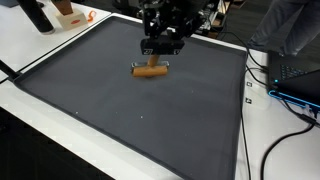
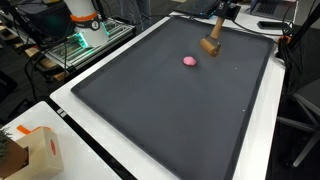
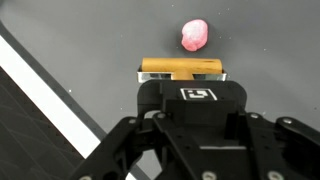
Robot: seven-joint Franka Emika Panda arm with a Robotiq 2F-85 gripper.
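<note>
A T-shaped wooden roller [image 1: 149,71] hangs from my gripper [image 1: 154,52], which is shut on its handle [image 2: 217,27]. The roller's crossbar [image 3: 182,66] lies level across the wrist view, just ahead of my gripper. Beyond it sits a small pink lump [image 3: 194,35], slightly uneven in shape. From the second exterior view, the pink lump [image 2: 189,61] rests on the dark board, apart from the roller head [image 2: 210,46]. The first exterior view has the lump hidden behind the roller. Whether the roller touches the board is hard to tell.
The dark grey board [image 1: 120,105] is mostly bare, with a white table edge [image 2: 92,121] around it. A laptop [image 1: 295,85] with cables stands at the right. A wooden block [image 1: 70,17] lies at the far left corner.
</note>
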